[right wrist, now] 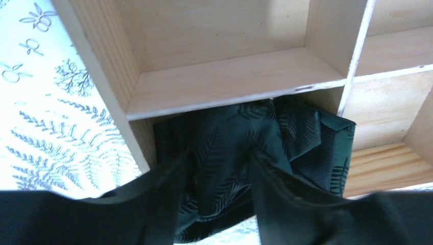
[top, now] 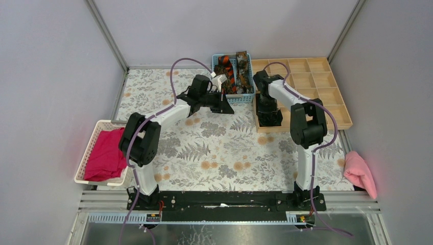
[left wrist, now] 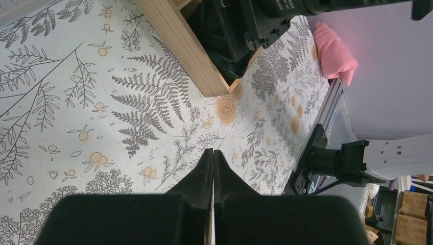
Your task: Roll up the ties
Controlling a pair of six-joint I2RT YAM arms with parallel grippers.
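Note:
A dark green tie [right wrist: 214,140] with a fern pattern lies bunched in the front left compartment of the wooden divided box [right wrist: 230,84], one folded end by the compartment's right side. Over it, my right gripper has its blurred fingers [right wrist: 263,186] spread apart, with tie cloth visible below the gap; whether they touch it I cannot tell. Left of the box, my left gripper is shut above the tablecloth, nothing showing between its fingers. More ties [top: 242,69], dark with orange, rest in the blue basket [top: 240,97].
The box's other compartments [top: 301,65] look empty. A white basket [top: 80,171] with red cloth [top: 105,155] stands at the far left, and pink cloth [top: 359,172] lies at the far right. The patterned tablecloth [top: 219,158] is clear in front.

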